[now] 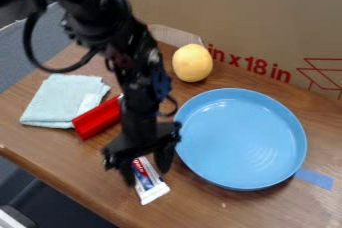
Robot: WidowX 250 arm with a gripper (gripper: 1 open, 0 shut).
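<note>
My black gripper (pixel 142 160) hangs low over the front middle of the wooden table, its fingers around the upper part of a white, red and blue toothpaste tube (pixel 151 186). The tube's lower end sticks out toward the table's front edge. The gripper hides the rest, so whether the fingers touch it I cannot tell. A light blue plate (pixel 241 139) lies to the right of the gripper.
A pale folded cloth (pixel 56 100) and a red object (pixel 95 118) lie at the left. A yellow round object (pixel 193 63) stands at the back before a cardboard box (pixel 254 27). The table's front edge is near.
</note>
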